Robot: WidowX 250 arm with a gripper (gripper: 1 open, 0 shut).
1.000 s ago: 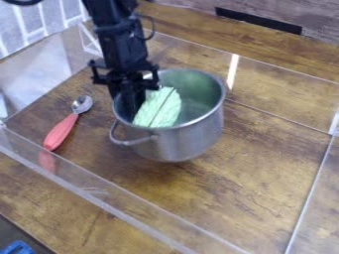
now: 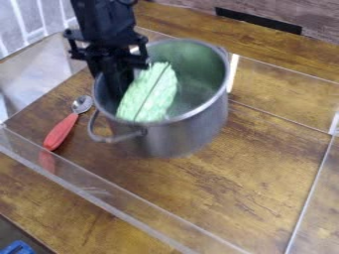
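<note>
A grey metal pot (image 2: 188,125) with a wire handle and a light green object (image 2: 149,93) inside is held up off the table by my gripper in the middle of the view. My black gripper (image 2: 127,69) is over the pot's left rim, its lower part partly hidden there; it looks shut, with the rim between its fingers.
A red-handled spoon (image 2: 61,129) lies left of the pot. The wooden table (image 2: 252,198) is clear to the right and in front, under transparent panels. A blue object (image 2: 16,248) is at the lower left corner.
The pot moved up in the view with my gripper. The spoon has stayed in place.
</note>
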